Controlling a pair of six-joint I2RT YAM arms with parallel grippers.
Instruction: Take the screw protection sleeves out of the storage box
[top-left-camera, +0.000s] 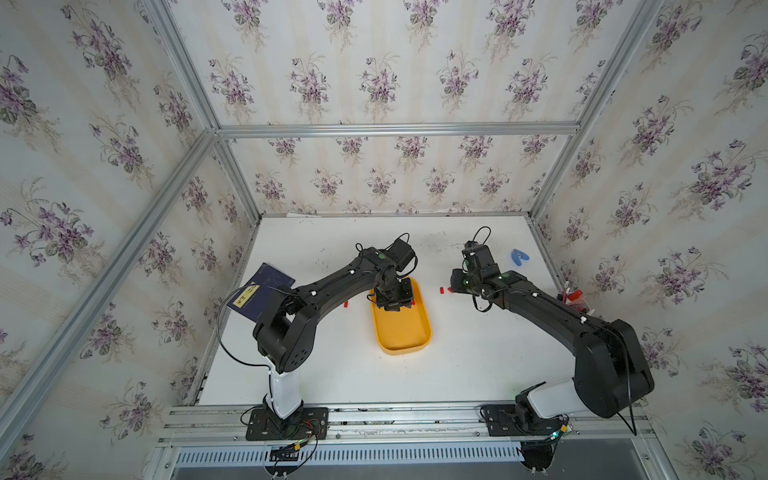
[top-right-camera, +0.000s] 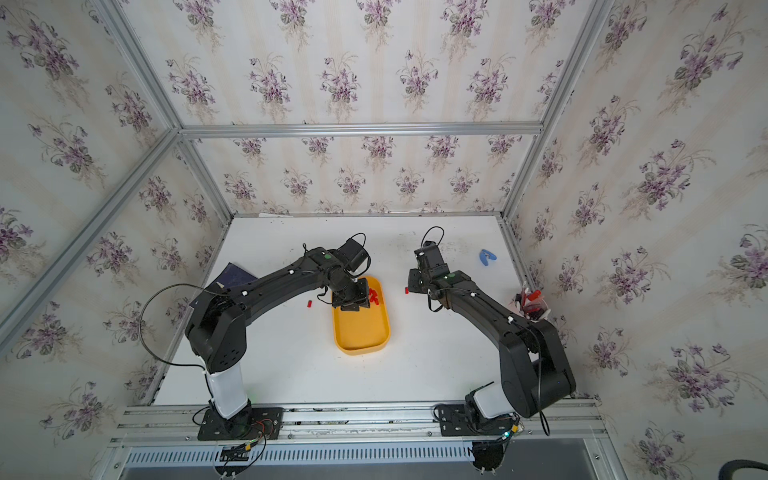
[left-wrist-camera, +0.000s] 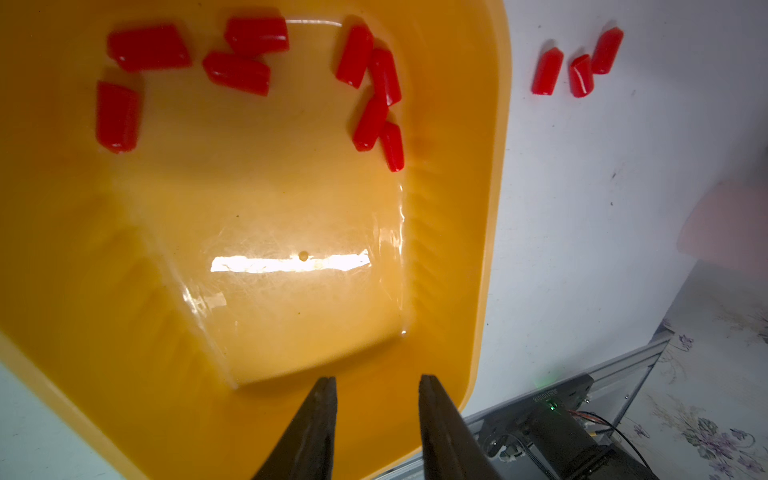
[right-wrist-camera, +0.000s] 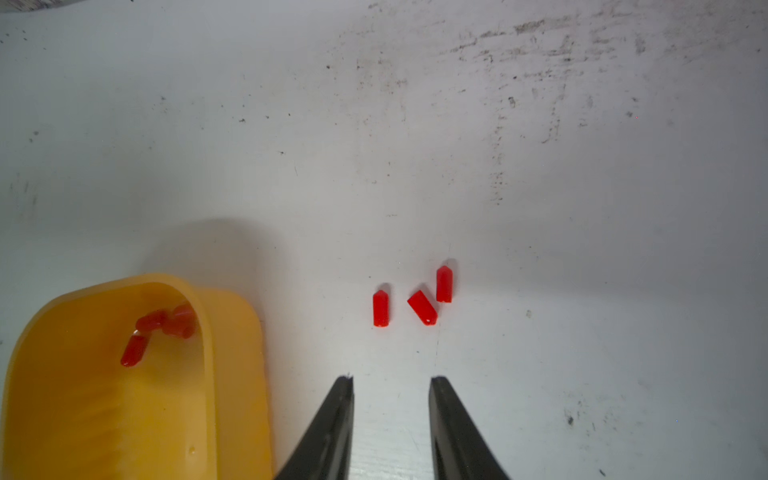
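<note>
The yellow storage box (top-left-camera: 402, 329) sits mid-table, my left arm reaching over its far half. In the left wrist view, one group of red sleeves (left-wrist-camera: 354, 56) lies by the box's right wall, and others lie further left. My left gripper is over the box, its fingers apart and nothing between them. Outside the box, three red sleeves (right-wrist-camera: 380, 308) lie on the table to its right. Open and empty, my right gripper hovers near these.
Another red sleeve (top-right-camera: 309, 304) lies on the table left of the box. A dark blue case (top-left-camera: 262, 292) is at the table's left edge and a blue object (top-left-camera: 519, 257) at the far right. The table's front is clear.
</note>
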